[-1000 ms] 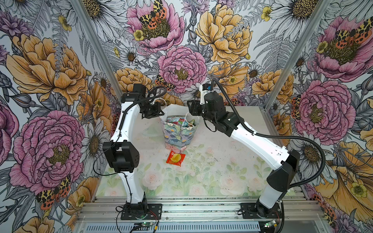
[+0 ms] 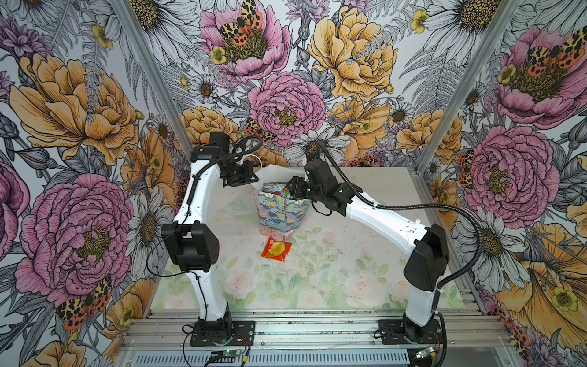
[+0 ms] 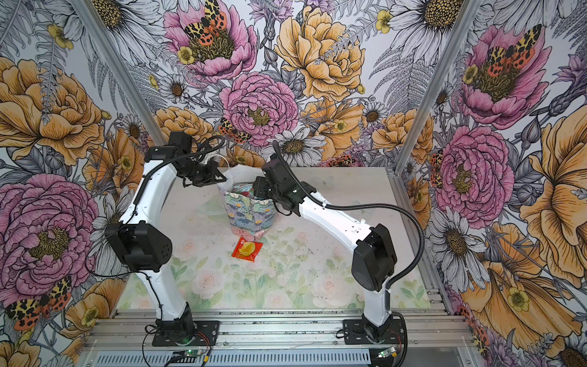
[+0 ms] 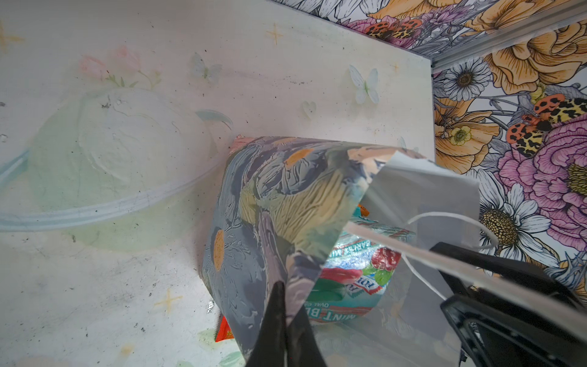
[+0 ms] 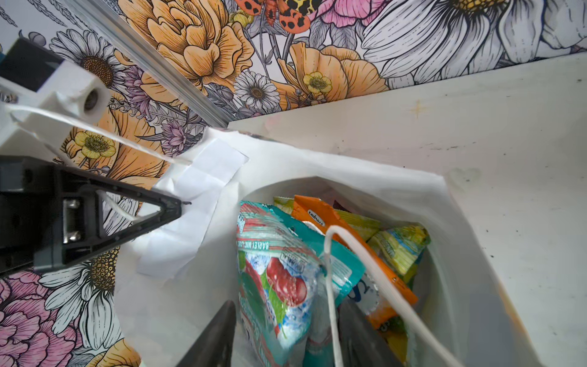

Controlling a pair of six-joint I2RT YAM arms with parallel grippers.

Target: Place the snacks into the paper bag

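The flower-printed paper bag [image 2: 282,213] stands upright with its mouth facing up and several snack packets inside. At the bag's left edge, my left gripper is shut on the rim. My right gripper is open over the bag's mouth. Between and beyond its fingers shows a green berry-print packet [image 5: 273,281], and further in lie an orange packet [image 5: 351,241] and a yellow-green one [image 5: 400,246]. Whether the right fingers touch any packet cannot be told. A red snack packet [image 2: 277,249] lies flat on the table in front of the bag.
White rope handles [image 5: 379,281] arch across the bag's opening, near the right fingers. To the left of the bag, a pale green ringed planet is printed on the table. Table space to the right and front [image 2: 367,269] is free.
My right gripper has moved down and slightly left, from above the bag's right rim to its mouth. The left arm, the bag and the red packet have stayed in place.
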